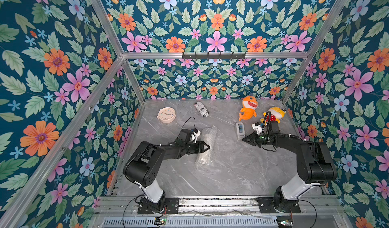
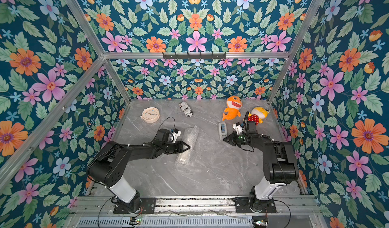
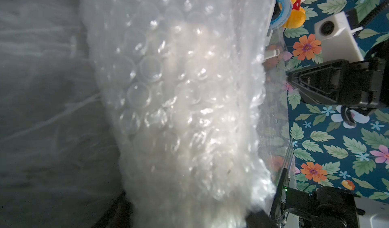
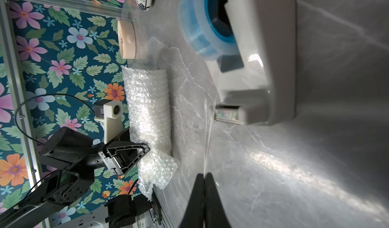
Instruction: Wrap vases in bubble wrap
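Observation:
A bubble-wrap roll (image 1: 207, 155) (image 3: 178, 90) lies lengthwise on the table centre; something pale shows faintly inside. My left gripper (image 1: 204, 147) is shut on it. My right gripper (image 2: 227, 139) is shut at the front of the tape dispenser (image 2: 222, 128) (image 4: 275, 57). A thin clear strip runs from beside the dispenser's cutter down to the fingertips, apparently tape.
A pink clock (image 1: 166, 114) and a patterned grey object (image 1: 201, 109) stand at the back left. Two plush toys (image 1: 248, 108) (image 2: 259, 114) sit at the back right. The front middle of the table is clear.

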